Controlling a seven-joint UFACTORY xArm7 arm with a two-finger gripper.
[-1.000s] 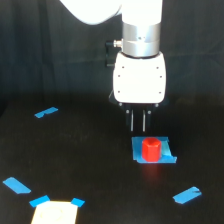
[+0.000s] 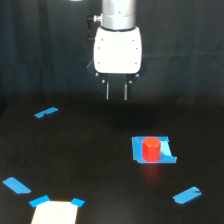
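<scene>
A small red cylinder (image 2: 151, 149) stands upright on the right half of the black table, within a blue taped patch (image 2: 137, 155). My gripper (image 2: 117, 91) hangs higher up, behind and to the left of the cylinder, well apart from it. Its two thin fingers point down with a clear gap between them, and nothing is in that gap. The gripper is open.
A pale, bright object (image 2: 54, 213) lies at the front left, cut off by the frame's bottom edge, with blue tape pieces around its top. More blue strips (image 2: 187, 195) mark the table. Its middle is bare.
My gripper has moved up and to the left, away from the red cylinder. The cylinder has stayed in place on the blue patch.
</scene>
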